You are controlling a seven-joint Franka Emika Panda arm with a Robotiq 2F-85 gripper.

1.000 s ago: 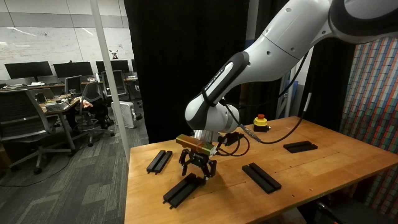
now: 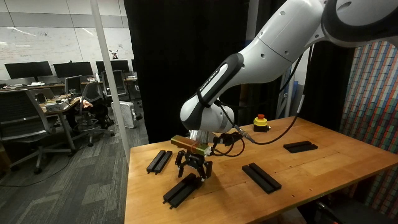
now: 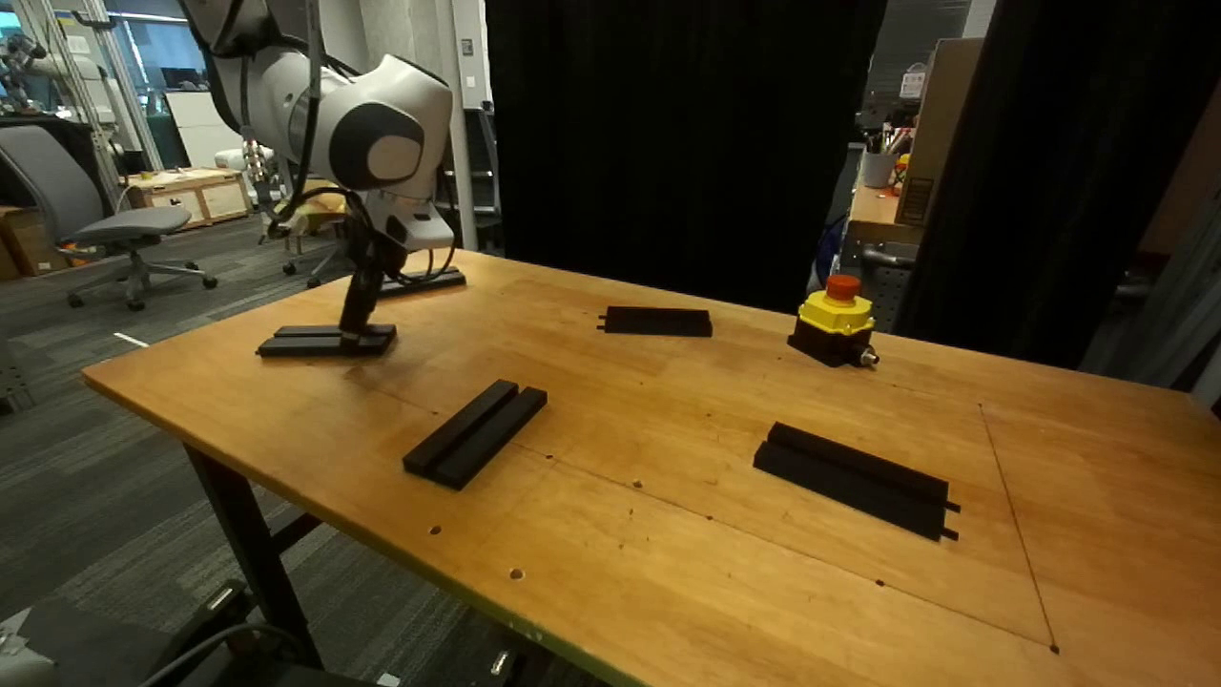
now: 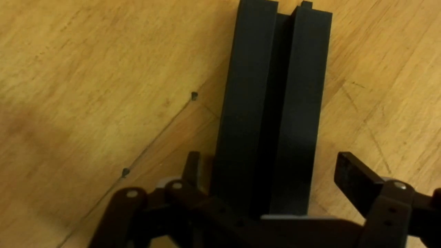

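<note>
My gripper (image 2: 192, 176) stands open over the far end of a grooved black block (image 2: 182, 191) on the wooden table. In the wrist view the block (image 4: 255, 107) runs lengthwise between the spread fingers, with a channel down its middle and a small peg at its far end. A gap shows between the block and the right finger; the left finger (image 4: 191, 168) is close to the block's left side. The block's near end is hidden behind the gripper body. From the second exterior view, the fingers reach down at the block (image 3: 315, 342); contact is unclear.
Other black blocks lie apart: one at left (image 2: 159, 161), one toward the front (image 2: 261, 178) and one at the far right (image 2: 300, 147). A yellow emergency stop with a red button (image 2: 261, 123) sits at the back. Between the left block and the emergency stop lies another black block.
In exterior view 1, my gripper and arm have shifted a little to the left, so the fingers stand more nearly astride the block. The blocks have not moved.
</note>
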